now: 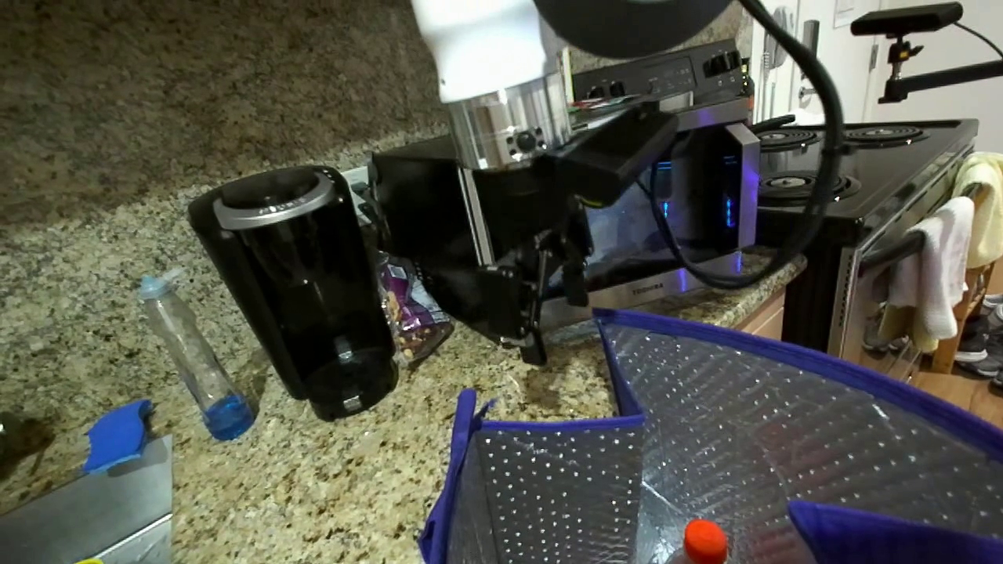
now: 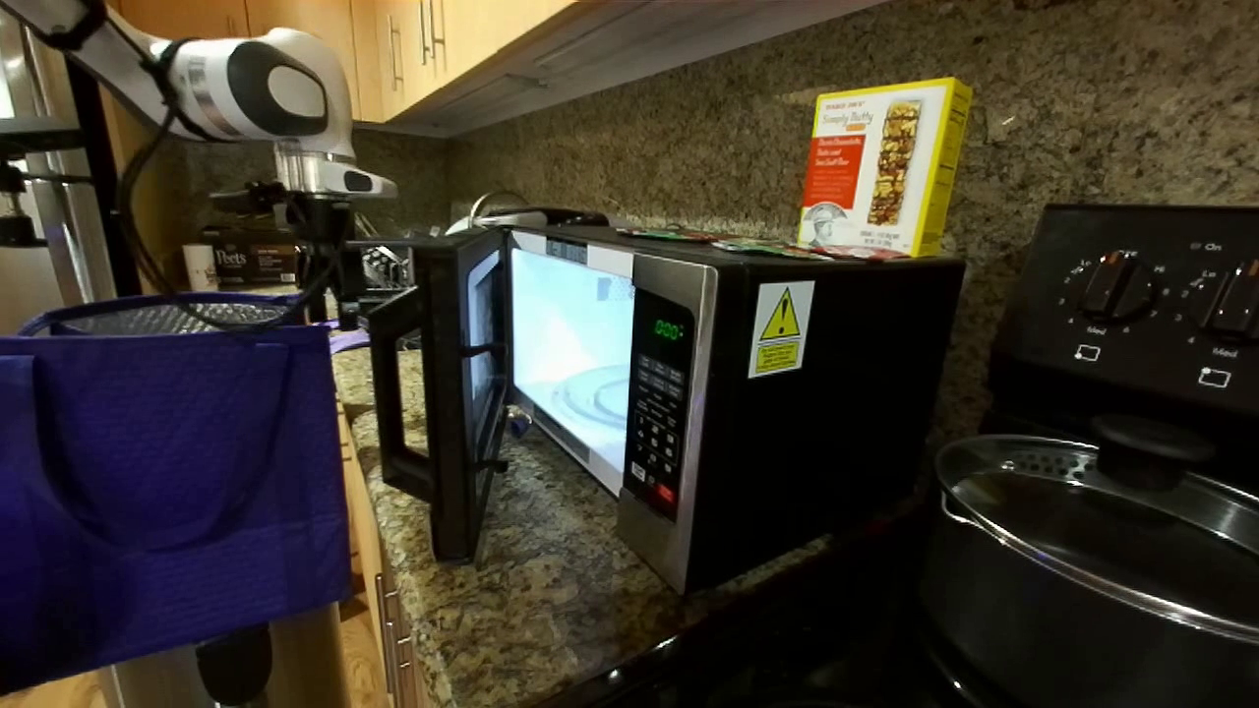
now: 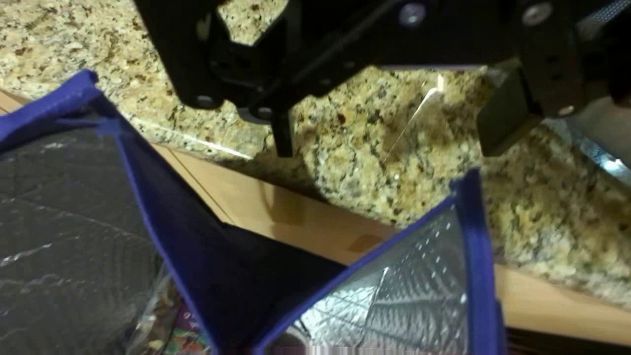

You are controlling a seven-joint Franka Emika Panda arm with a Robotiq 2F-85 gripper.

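Observation:
My gripper is open above the granite counter, with its fingers [image 3: 504,118] wide apart and nothing between them. In exterior view 1 the gripper [image 1: 548,324] hangs in front of the microwave [image 1: 649,285], behind the near wall of the insulated bag. The blue bag [image 2: 177,472] with silver lining stands open at the counter's front edge. Inside it are a red-capped bottle [image 1: 704,542] and a colourful package [image 3: 180,328], mostly hidden. From exterior view 2, the microwave door [image 2: 454,389] is seen swung open, with the lit inside showing a glass turntable.
A black coffee maker [image 1: 301,291] stands on the counter, a snack bag [image 1: 414,310] beside it. Farther left are a bottle with blue liquid [image 1: 202,371] and a blue sponge [image 1: 117,435]. A yellow box [image 2: 885,165] sits on the microwave. Counter between coffee maker and bag is bare.

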